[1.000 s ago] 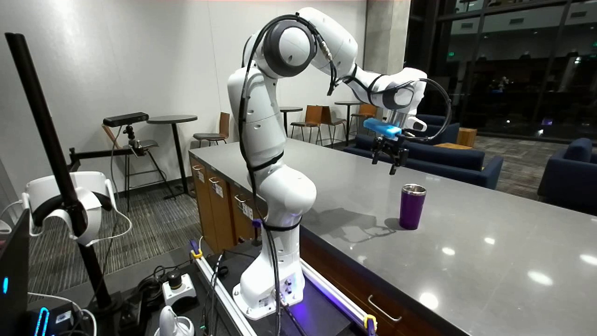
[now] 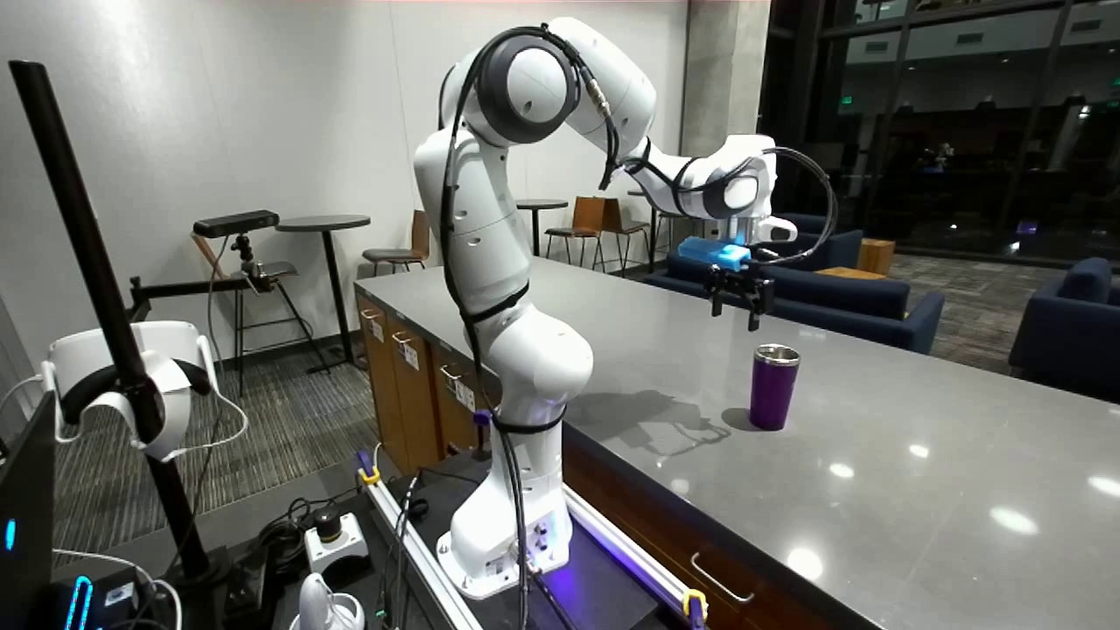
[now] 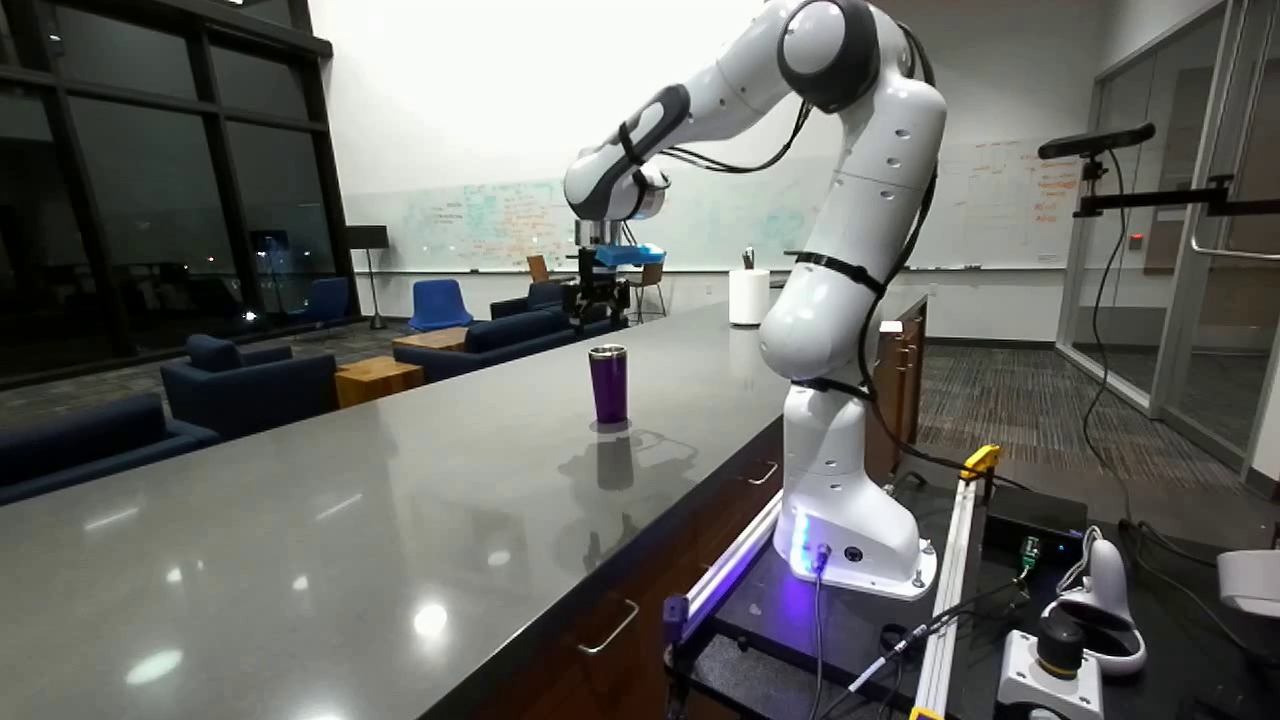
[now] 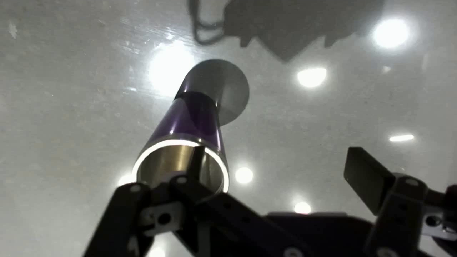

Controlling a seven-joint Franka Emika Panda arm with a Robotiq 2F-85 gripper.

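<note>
A purple tumbler with a shiny steel rim stands upright on the grey countertop. Its mouth is open in the wrist view, where the tumbler lies left of centre. My gripper hangs above the counter, a little higher than the rim and apart from the tumbler. In the wrist view the fingers are spread wide, with bare counter showing between them. The left finger overlaps the tumbler's mouth from this angle. From the opposite side, the gripper also appears above the tumbler.
A white paper towel roll stands farther along the counter. Around the tumbler the counter is clear. Dark blue sofas stand beyond the counter's far edge.
In exterior view 1 my gripper has shifted slightly right and turned from a tilt to pointing more straight down. The upper arm has moved slightly left. The tumbler has stayed put.
</note>
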